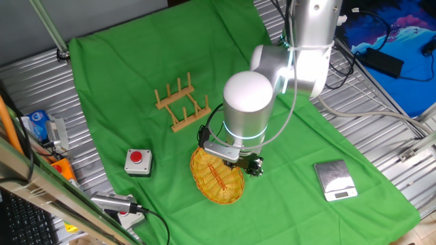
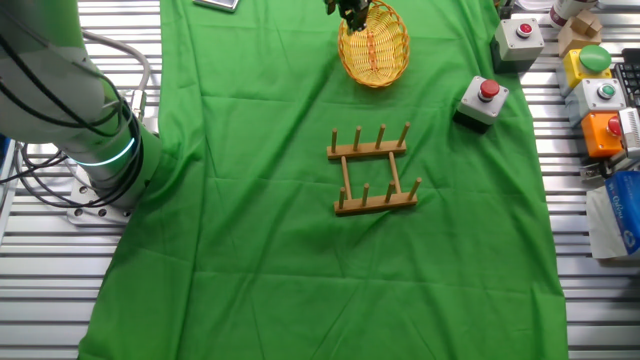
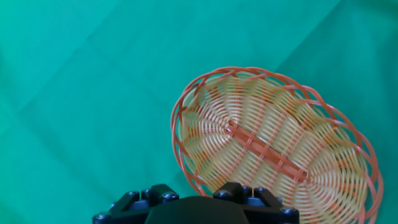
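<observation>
An oval wicker basket lies on the green cloth with a reddish strip along its bottom; nothing is in it. At the bottom edge of the wrist view, my gripper shows two dark fingers standing apart, with no object between them. In exterior view 1 the gripper hangs by the right rim of the basket, above the cloth. Only its dark tip shows at the top edge of exterior view 2, overlapping the basket.
A wooden rack with upright pegs stands on the cloth. Red-button boxes lie to the basket's left in exterior view 1, and a small scale to its right. Bare cloth lies between basket and scale.
</observation>
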